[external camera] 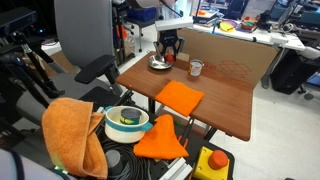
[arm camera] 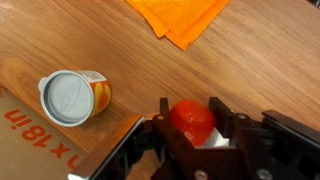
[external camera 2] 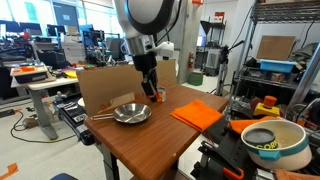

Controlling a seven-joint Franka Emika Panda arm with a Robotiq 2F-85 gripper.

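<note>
My gripper is shut on a red round object [arm camera: 193, 121], seen between the fingers in the wrist view. Something pale shows just beyond the red object, partly hidden by the fingers. Exterior view 1 puts the gripper [external camera: 169, 49] low over the table, at the right edge of the metal pan [external camera: 157, 63]. In exterior view 2 the gripper [external camera 2: 156, 93] hangs behind and right of the pan [external camera 2: 131, 113]; whether the red object touches the table I cannot tell. A can [arm camera: 71, 97] with a grey lid stands upright left of the gripper in the wrist view.
An orange cloth [external camera: 179, 97] lies flat on the wooden table [external camera: 225, 106]. Cardboard [external camera: 228, 56] stands along the back edge. In front of the table are a white pot [external camera: 127, 123] and more orange cloth. Bare table lies right of the can.
</note>
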